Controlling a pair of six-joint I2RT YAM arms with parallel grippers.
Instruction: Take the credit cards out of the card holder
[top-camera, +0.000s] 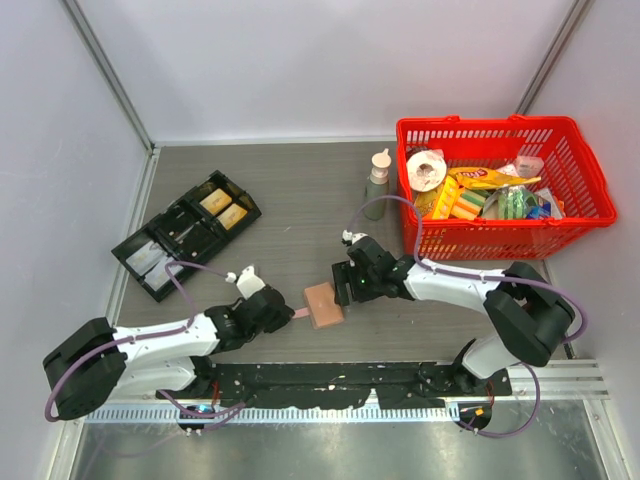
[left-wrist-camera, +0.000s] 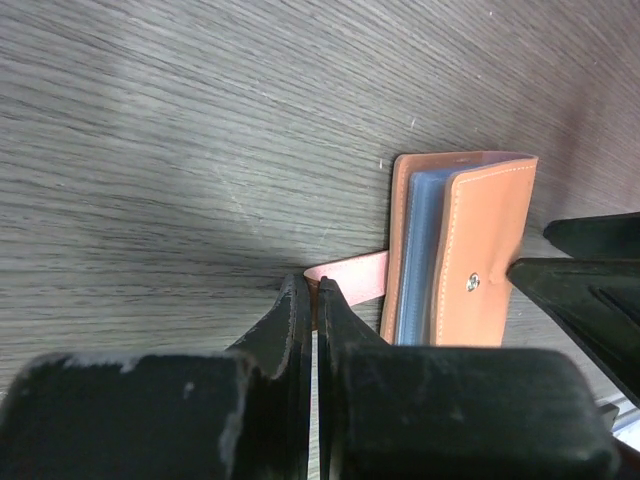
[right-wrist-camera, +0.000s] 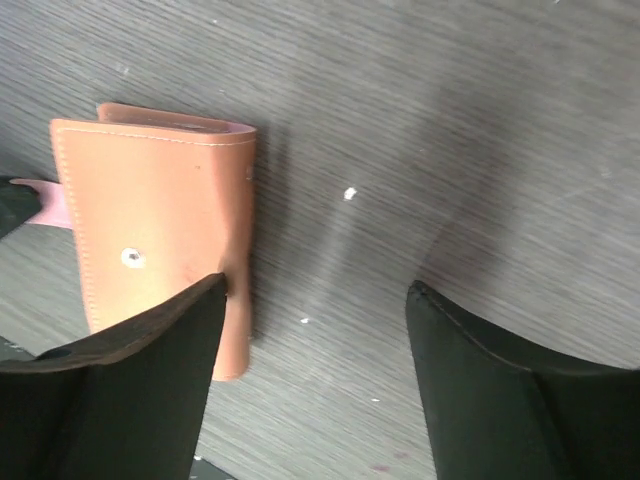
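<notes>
An orange-tan card holder (top-camera: 324, 306) lies on the table between the grippers, a metal snap (left-wrist-camera: 473, 282) on its face. A pink strip (left-wrist-camera: 358, 276) sticks out from its left side. My left gripper is shut on the strip's end, left of the holder. Blue-grey inner layers (left-wrist-camera: 418, 255) show in the holder's slightly parted edge; no card is clearly visible. My right gripper stands open at the holder's right edge, its left finger (right-wrist-camera: 205, 310) overlapping that edge in the right wrist view, with mostly bare table between the fingers.
A black divided tray (top-camera: 187, 234) lies at the left. A grey-green bottle (top-camera: 376, 192) stands beside a red basket (top-camera: 470, 240) of groceries at the back right. Bare table (top-camera: 290, 190) stretches across the middle and back.
</notes>
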